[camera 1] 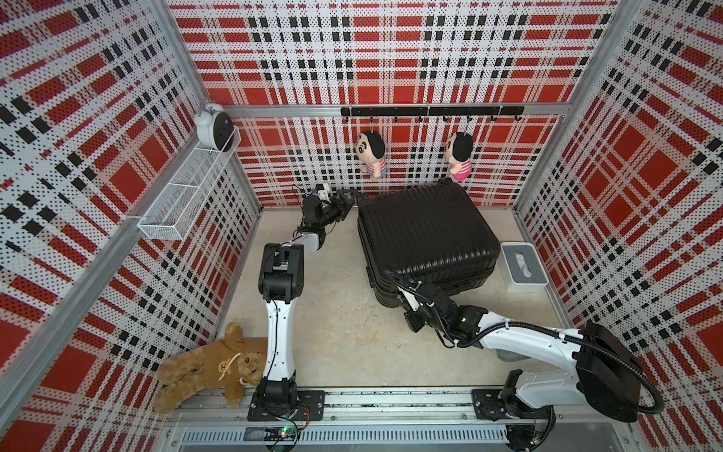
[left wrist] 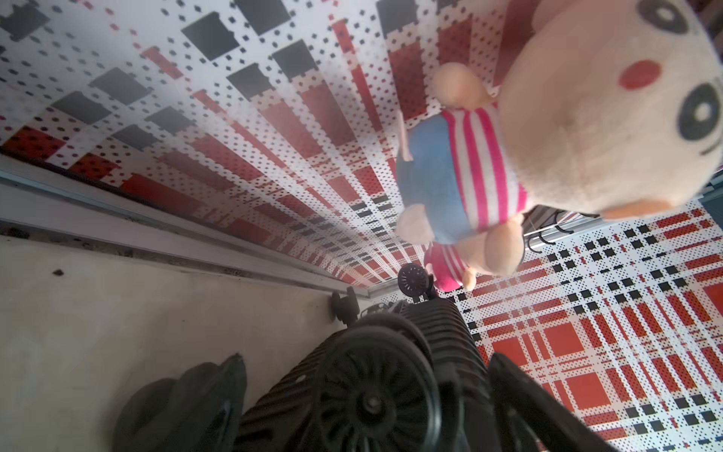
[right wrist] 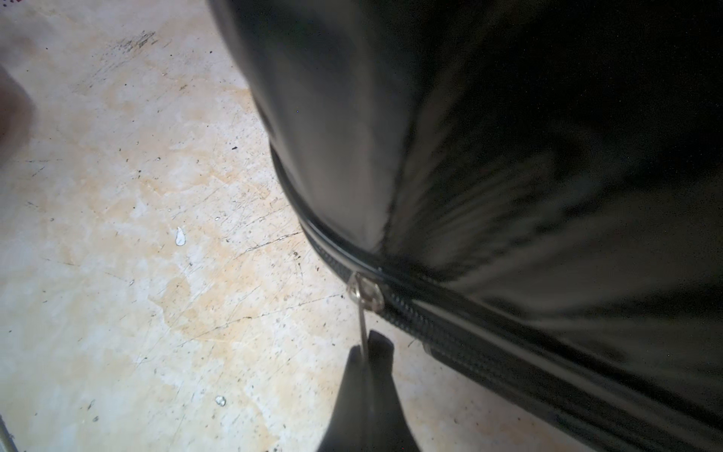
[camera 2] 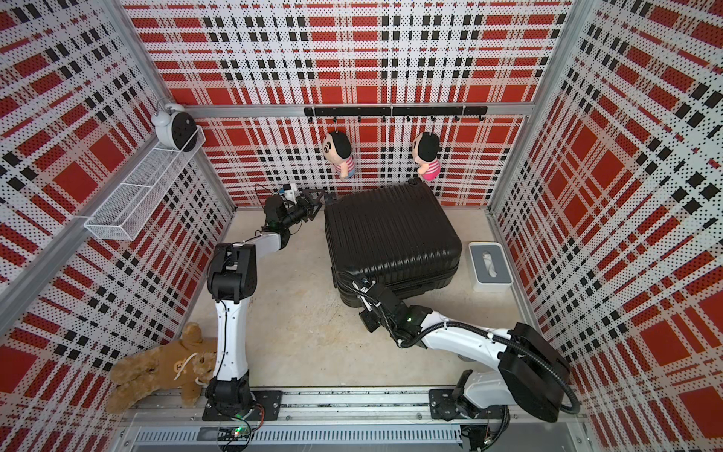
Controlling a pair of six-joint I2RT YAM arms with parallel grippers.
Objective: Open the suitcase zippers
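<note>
The black ribbed suitcase (camera 1: 429, 233) lies flat at the back centre with its lid down. At its near-left corner, my right gripper is shut on the thin zipper pull, which hangs from a metal slider (right wrist: 367, 292) on the zipper track (right wrist: 421, 320). Over at the far-left corner, my left gripper (camera 1: 354, 199) is open. In the left wrist view its fingers (left wrist: 222, 391) stand on either side of a suitcase wheel (left wrist: 376, 384); whether they touch it I cannot tell. No zipper slider shows in that view.
Two plush dolls (camera 1: 371, 154) hang on the back wall close to the left gripper. A white tissue box with a grey lid (camera 1: 525, 282) stands right of the suitcase, and a brown teddy (camera 1: 203, 369) lies front left. A wire basket (camera 1: 180, 196) is on the left wall. The left-centre table is clear.
</note>
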